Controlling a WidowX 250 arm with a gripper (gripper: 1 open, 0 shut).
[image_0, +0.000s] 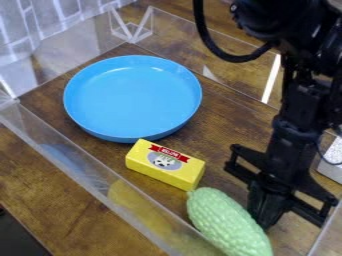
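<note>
My black gripper (274, 200) is low at the right of the view, with its fingers shut and nothing visible between them. Just below and left of it lies a pale green, bumpy elongated vegetable (227, 222) at the bottom edge, angled toward the lower right; whether the fingertips touch it I cannot tell. A yellow box (163, 162) with a red label lies left of the gripper. A blue plate (131, 95) rests at the upper left.
A clear-walled bin (114, 195) surrounds the items on the wooden surface. A white object (331, 165) is partly hidden at the right edge. Bare wood (221, 130) shows between plate and arm.
</note>
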